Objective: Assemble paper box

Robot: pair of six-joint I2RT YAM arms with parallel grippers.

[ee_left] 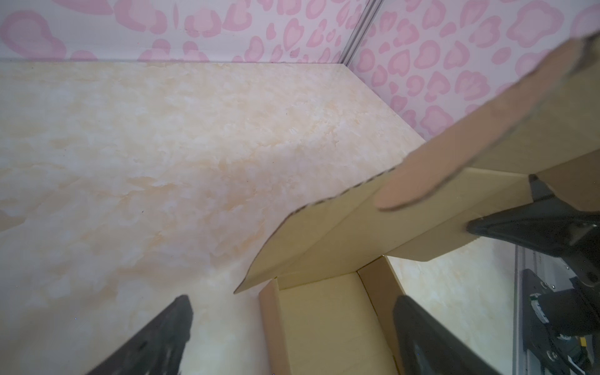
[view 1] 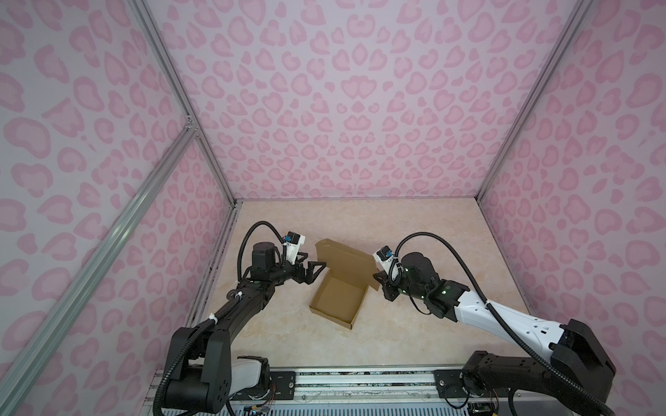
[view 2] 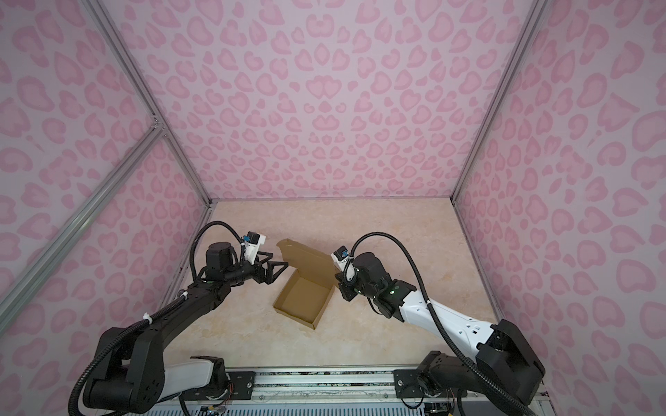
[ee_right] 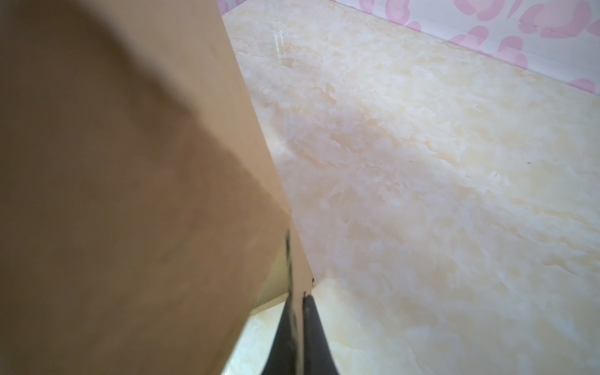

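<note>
An open brown cardboard box (view 1: 336,301) sits mid-table, its lid (view 1: 343,253) raised behind it with a flap overhanging on the upper left. My left gripper (view 1: 315,269) stands open just left of the lid; in the left wrist view the lid's curved flap edge (ee_left: 293,225) lies ahead and above its fingers, with nothing between them. At the lid's right side my right gripper (view 2: 341,284) is shut on the cardboard's thin edge; in the right wrist view that cardboard (ee_right: 125,187) fills the left half and runs down to the fingertips.
The pale table (view 1: 430,222) is clear behind and in front of the box. Patterned walls (view 1: 360,104) with metal corner posts enclose it on the back and both sides.
</note>
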